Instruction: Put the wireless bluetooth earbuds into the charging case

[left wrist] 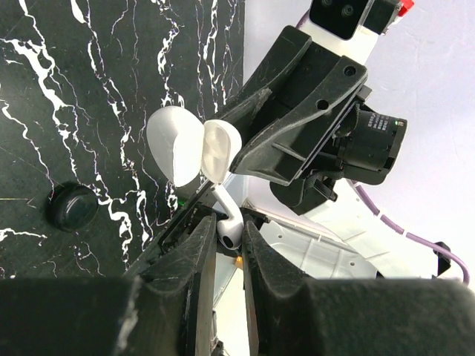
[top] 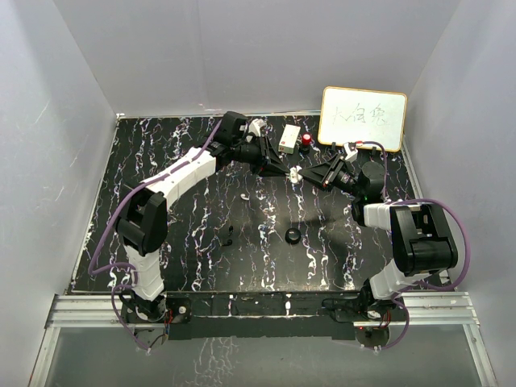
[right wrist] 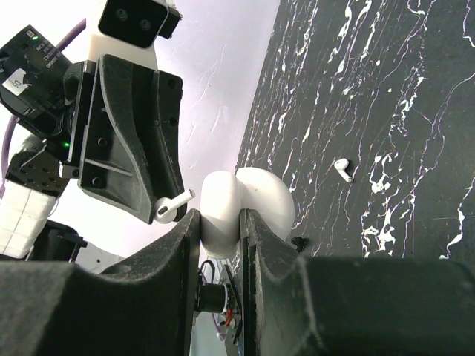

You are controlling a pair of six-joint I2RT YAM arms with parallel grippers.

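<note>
The white charging case (left wrist: 174, 144), lid up, is held by my right gripper, shut on it. My left gripper is shut on a white earbud (left wrist: 228, 215), its stem pointing toward the case from just beside it. In the top view the two grippers meet right of centre above the table, around the case (top: 294, 175). A second earbud (right wrist: 343, 167) lies loose on the table, seen in the right wrist view and left of centre in the top view.
A black round object (top: 293, 235) and a small dark item (top: 228, 235) lie on the front half of the marbled table (top: 193, 258). A white box (top: 289, 139), a red-topped cylinder (top: 306, 141) and a whiteboard (top: 361, 118) stand at the back.
</note>
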